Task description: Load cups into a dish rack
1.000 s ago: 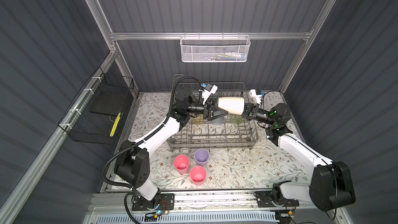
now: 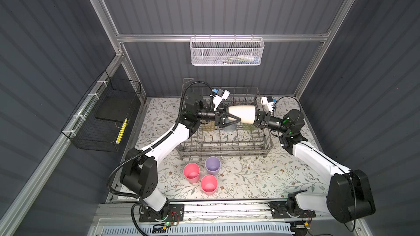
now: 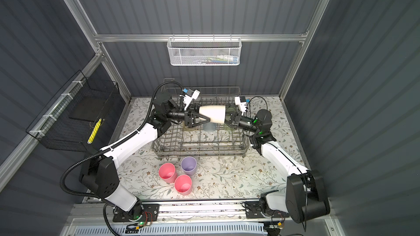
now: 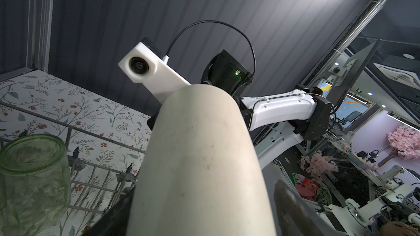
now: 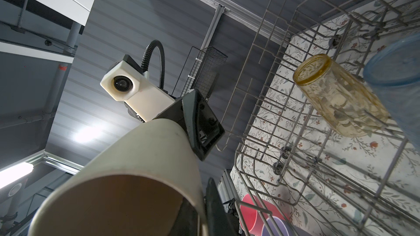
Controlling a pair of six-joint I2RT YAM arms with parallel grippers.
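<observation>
A cream cup (image 2: 241, 114) is held level above the dish rack (image 2: 223, 152) by my right gripper (image 2: 259, 119), shut on its wall at the open end, as the right wrist view shows. My left gripper (image 2: 227, 119) stands open around the cup's other end. Upside down in the rack are a yellow glass (image 5: 336, 96), a blue cup (image 5: 396, 87) and a green glass (image 4: 32, 179). In front of the rack stand pink cups (image 2: 191, 171) (image 3: 183, 185) and a purple cup (image 2: 213, 164).
A white wire basket (image 2: 226, 51) hangs on the back wall, and a black wire basket (image 2: 105, 118) on the left wall. The table is clear at the front right.
My right gripper and the cream cup have shifted slightly down and to the left, further between the left gripper's fingers. The left arm looks unchanged.
</observation>
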